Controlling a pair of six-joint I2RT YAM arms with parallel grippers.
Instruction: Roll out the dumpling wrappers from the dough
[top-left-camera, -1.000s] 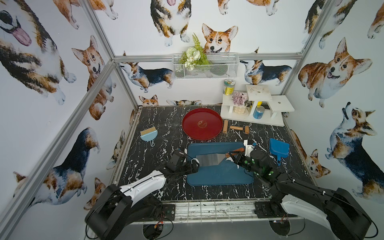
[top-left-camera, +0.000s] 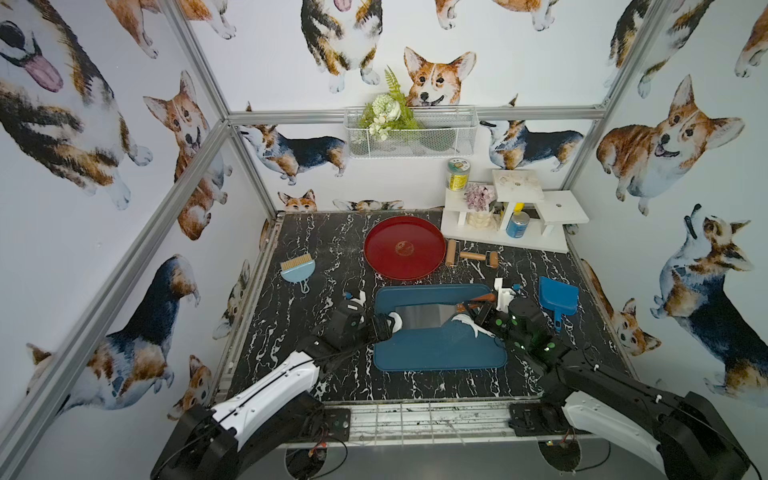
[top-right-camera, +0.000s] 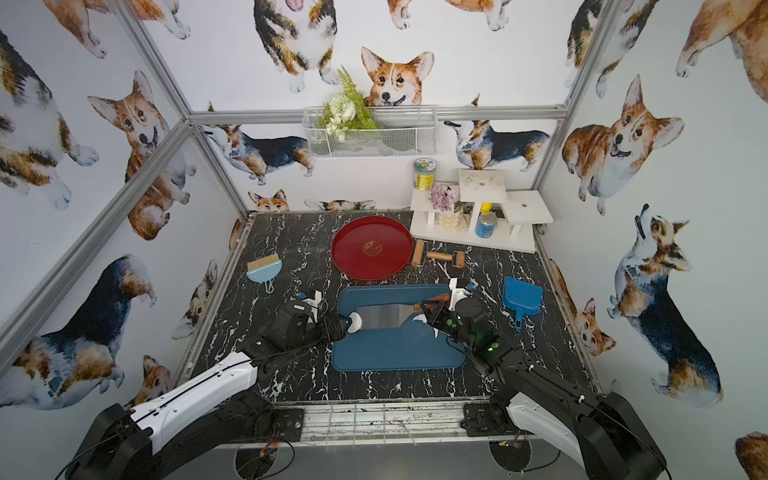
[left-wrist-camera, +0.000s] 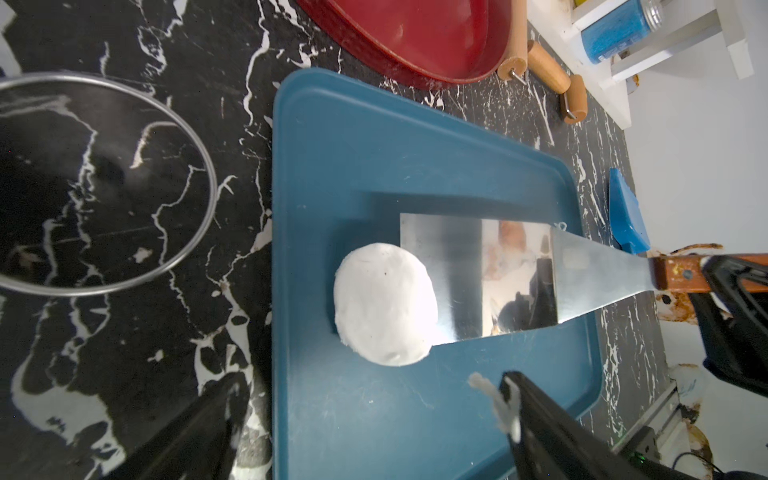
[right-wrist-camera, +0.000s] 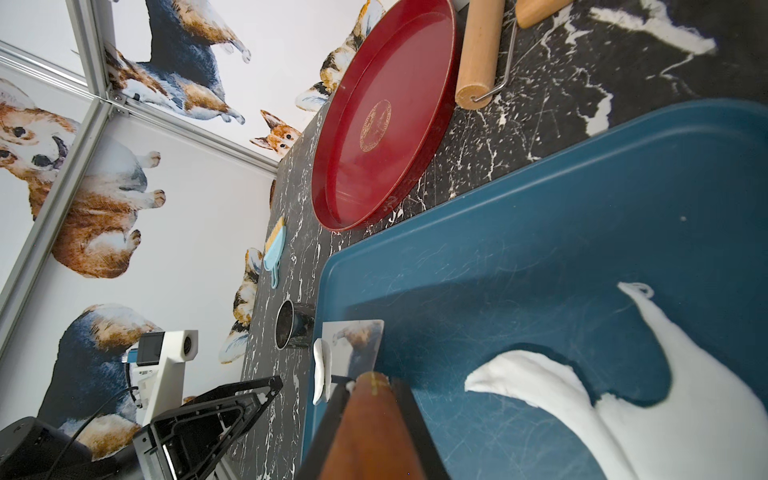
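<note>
A round white dough disc (left-wrist-camera: 384, 305) lies at the left end of the blue tray (left-wrist-camera: 336, 416). Its right side slightly overlaps the end of the spatula's steel blade (left-wrist-camera: 480, 276), which lies low over the tray. My right gripper is shut on the spatula's brown handle (right-wrist-camera: 373, 448). Open and empty, my left gripper is at the tray's left end, close to the disc, its fingers (left-wrist-camera: 544, 436) blurred and wide apart. Irregular white dough scraps (right-wrist-camera: 688, 424) lie on the tray's right part, below the right gripper.
A metal ring (left-wrist-camera: 212, 184) stands on the dark counter left of the tray. Behind the tray are a red round tray (top-left-camera: 405, 248) and wooden rollers (top-left-camera: 473, 256). A blue dustpan (top-left-camera: 557, 294) lies right, a brush (top-left-camera: 297, 269) left. The far-left counter has the brush on it.
My left gripper has drawn left, away from the blade, uncovering the white disc in the top left view. The spatula and right gripper have shifted slightly right.
</note>
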